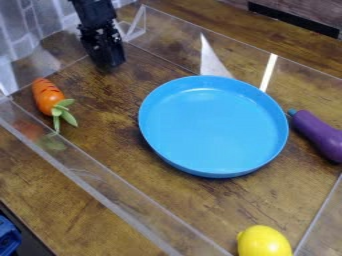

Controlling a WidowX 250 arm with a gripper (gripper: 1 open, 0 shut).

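Observation:
The dark gripper [102,50] is at the upper left of the camera view, behind an orange toy carrot [50,98] and apart from it; its fingertips are dark and hard to make out. The carrot lies on the wooden table with its green top toward the front. A blue plate [213,123] fills the middle. A purple eggplant [315,134] lies at the right edge and a yellow lemon [263,241] at the bottom right.
Clear low walls border the wooden table [160,205]. A blue object [7,237] sits at the lower left corner outside the wall. The table's lower middle is bare.

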